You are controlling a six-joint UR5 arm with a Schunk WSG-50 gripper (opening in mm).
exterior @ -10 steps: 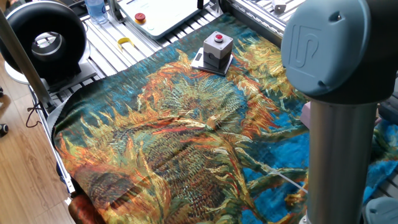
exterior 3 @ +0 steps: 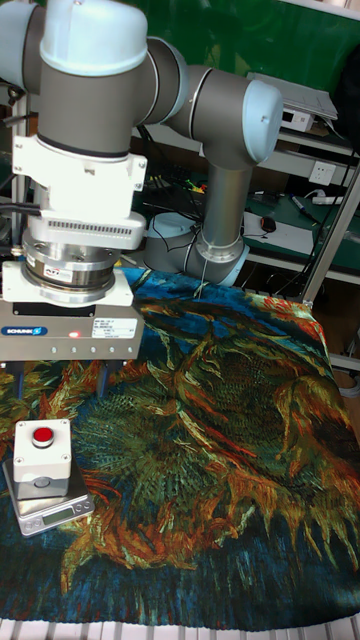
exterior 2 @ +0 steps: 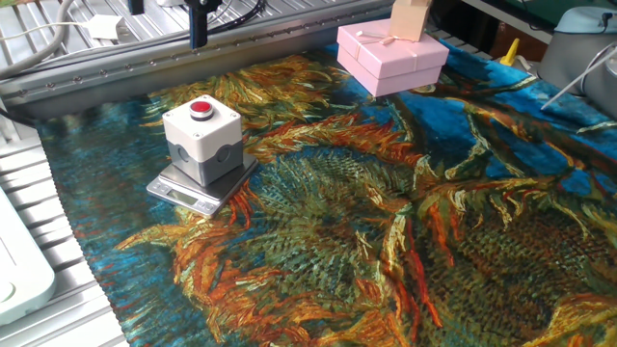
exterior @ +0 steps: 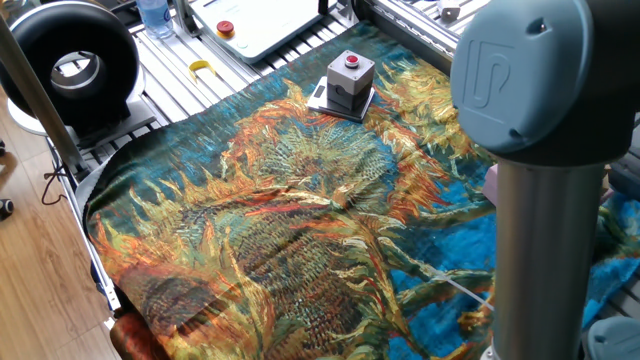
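A white and grey box with a red push button (exterior 2: 202, 140) stands upright on a small flat silver scale (exterior 2: 185, 196), which lies on the sunflower-print cloth. The pink gift box (exterior 2: 392, 60), with a small tan box (exterior 2: 410, 19) on top, sits farther back on the cloth. My gripper (exterior 3: 61, 386) appears behind and above the button box in exterior view 3, its two dark fingers (exterior 3: 103, 380) set wide apart. Nothing shows between them. At the top of exterior view 2 only the lower finger ends (exterior 2: 198, 29) are visible. Exterior view 1 leaves the gripper out of frame.
The patterned cloth (exterior: 300, 240) covers most of the table and has a broad clear middle. A metal rail (exterior 2: 289, 39) runs along one edge. A pale tray (exterior: 265, 25) with a red button and a black ring-shaped device (exterior: 70, 70) stand beyond the cloth.
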